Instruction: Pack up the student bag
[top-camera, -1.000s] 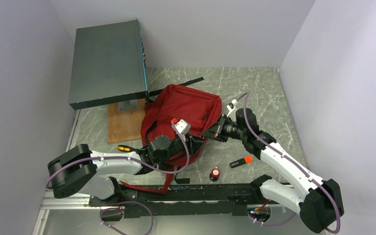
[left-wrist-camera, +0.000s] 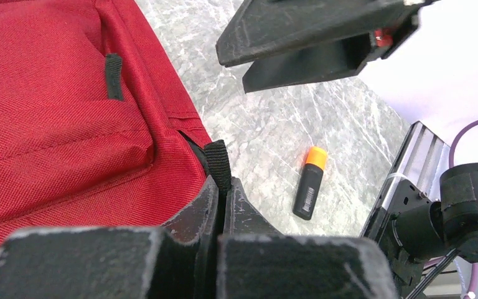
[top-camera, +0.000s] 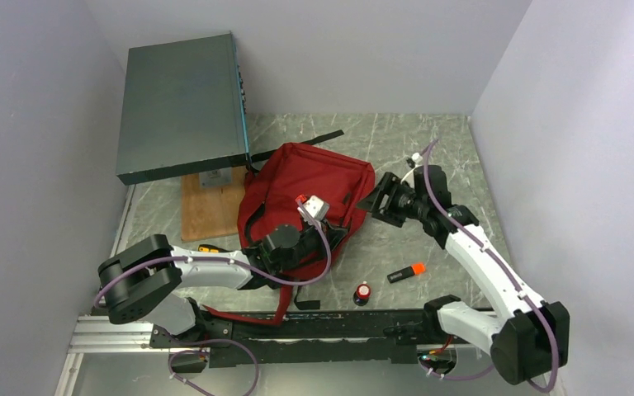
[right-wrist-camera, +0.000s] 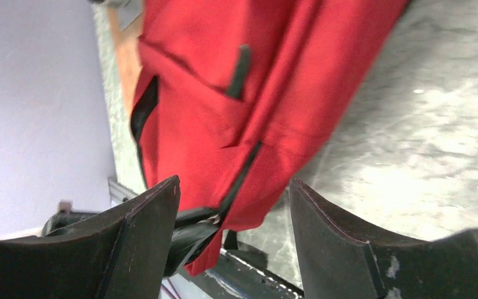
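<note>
The red student bag (top-camera: 305,173) lies open on the marble table. At its right edge, my left gripper is shut on a short black strap (left-wrist-camera: 218,159) along the bag's zipper edge. My right gripper (top-camera: 380,198) stands open just right of and above that edge; in the right wrist view the bag is seen between and beyond its fingers, with nothing held. A black highlighter with orange cap (top-camera: 404,272) and a small dark bottle with red-ringed top (top-camera: 361,294) lie on the table at the front right.
A dark green box (top-camera: 177,107) fills the back left over a wooden board (top-camera: 198,210). A yellow-black item (top-camera: 208,248) lies partly under the left arm. Walls enclose the table; marble is clear at the back right.
My right gripper has moved right and toward the back, away from the left gripper, and now stands open. The left gripper has shifted slightly right since a second ago.
</note>
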